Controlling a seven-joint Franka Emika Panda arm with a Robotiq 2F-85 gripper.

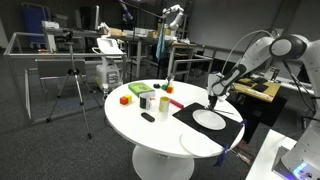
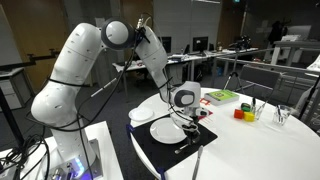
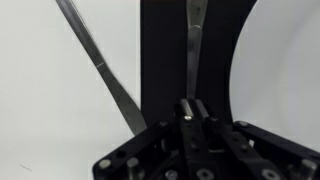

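Observation:
My gripper points down at the black mat (image 3: pixel 166 60), its fingers close together around the lower end of a silver utensil (image 3: pixel 195 45) in the wrist view. Whether they grip it cannot be made out. The utensil lies along the mat beside a white plate (image 3: pixel 285 70). On the bare table left of the mat lies a knife (image 3: pixel 97 60), apart from the gripper. Exterior view 1 has the gripper (image 1: pixel 212 101) low at the far side of the plate (image 1: pixel 209 119). In exterior view 2 the arm hides part of the mat behind the plate (image 2: pixel 168 132).
A green book (image 1: pixel 138 88), a red block (image 1: pixel 125 100) and several cups stand across the round table. A small black object (image 1: pixel 148 117) lies left of the mat. Clear white tabletop (image 1: pixel 130 125) spreads at the left.

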